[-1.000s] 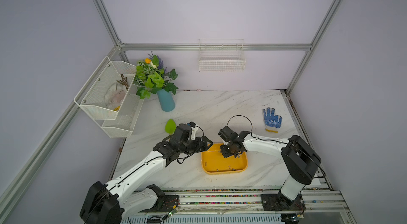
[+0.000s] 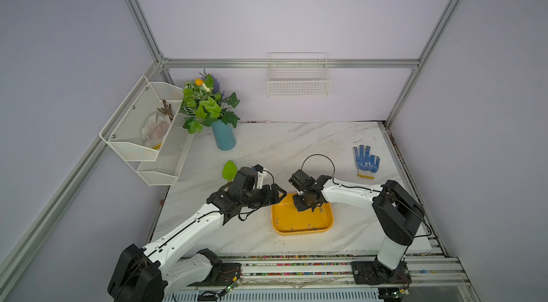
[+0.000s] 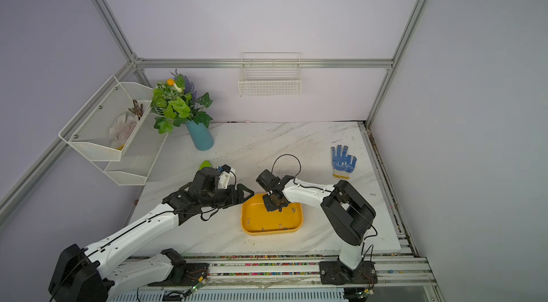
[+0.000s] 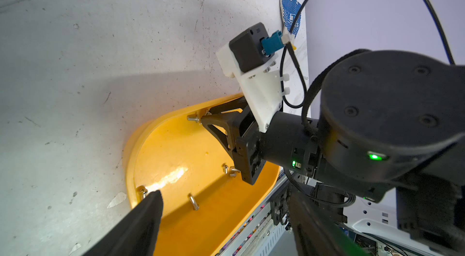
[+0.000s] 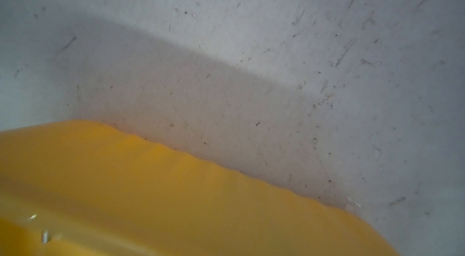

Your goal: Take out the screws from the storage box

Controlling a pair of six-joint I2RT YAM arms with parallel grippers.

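The yellow storage box sits at the table's front middle, several screws lying inside. My right gripper reaches down at the far rim, its fingers around or beside a screw; I cannot tell if it is held. The right wrist view shows only the box wall, table and a screw. My left gripper hangs at the box's left end, fingers apart in the left wrist view with nothing visible between them.
A blue glove lies at right, a green leaf at left behind my left arm. A vase of flowers and mesh shelves stand back left. The back middle of the table is clear.
My right arm and gripper have moved slightly left over the box. The left arm has not visibly moved.
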